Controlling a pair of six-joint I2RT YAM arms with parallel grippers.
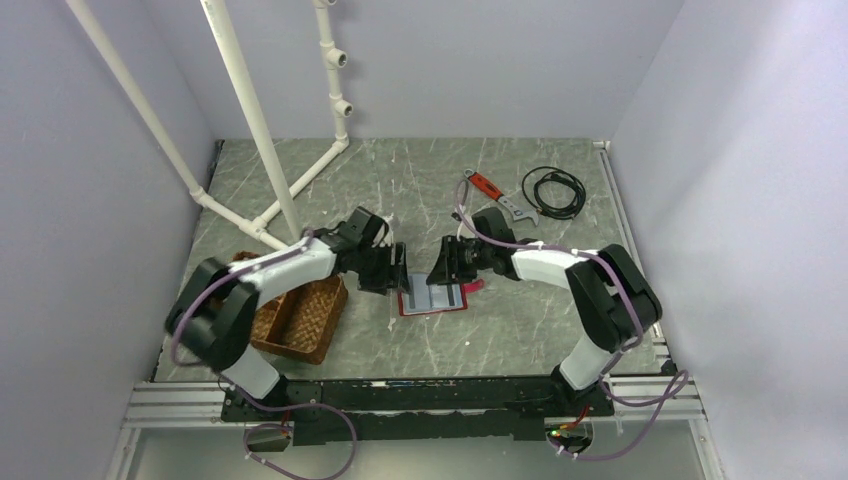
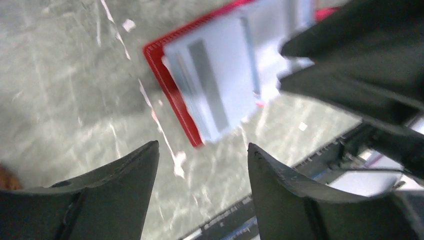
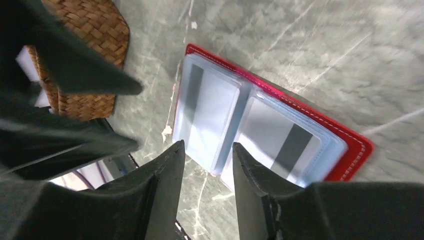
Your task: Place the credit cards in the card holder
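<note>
The red card holder [image 1: 433, 311] lies spread open on the grey marbled table between my two grippers. Pale cards with a dark stripe sit in its clear sleeves; the right wrist view shows one card [image 3: 207, 107] in the left half and another card [image 3: 272, 137] in the right half. My left gripper is part open above the holder's left edge, with nothing between its fingers. Over the holder, my right gripper is also part open and empty. Motion blurs part of the left wrist view.
A woven basket [image 1: 327, 345] stands left, under the left arm. Toward the back right lie a red-handled wrench [image 1: 486, 185] and a coiled black cable [image 1: 573, 206]. White pipes [image 1: 250, 110] rise at the back left. The table in front of the holder is clear.
</note>
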